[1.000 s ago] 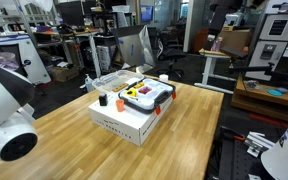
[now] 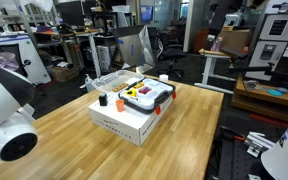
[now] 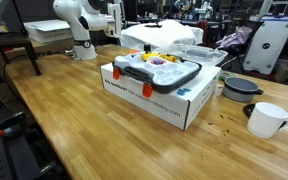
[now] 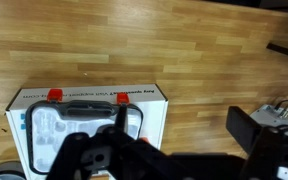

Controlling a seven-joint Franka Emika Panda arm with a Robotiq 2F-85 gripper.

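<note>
In the wrist view, the two dark fingers of my gripper stand wide apart, with bare wood and the box's end between and below them. Nothing is held. A white cardboard box lies low in that view, partly hidden by the left finger. On it rests a clear-topped case with a dark handle and red latches. The second exterior view shows the white box with the black-rimmed case on top and small yellow items over it.
Beside the case are an orange cup and a black cup. A clear bin stands behind. A white mug and a grey pot stand near the box. The table's near side is clear.
</note>
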